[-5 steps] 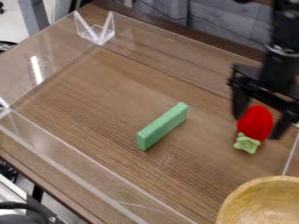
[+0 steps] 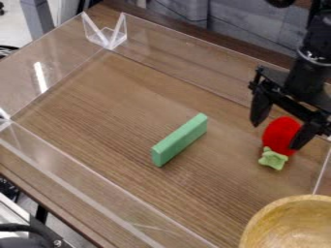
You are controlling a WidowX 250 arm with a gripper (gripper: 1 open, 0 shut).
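Observation:
A dark robot arm with its gripper reaches down from the right edge over a red rounded object with a green leafy top, resembling a strawberry. The gripper is open, its dark fingers spread above and around the red object; whether they touch it cannot be told. A light green bar lies diagonally on the wooden table, left of the red object.
A yellow bowl sits at the bottom right. A clear V-shaped plastic piece stands at the back left. The left of the table is otherwise clear.
The gripper has moved slightly left over the red object since about a second ago.

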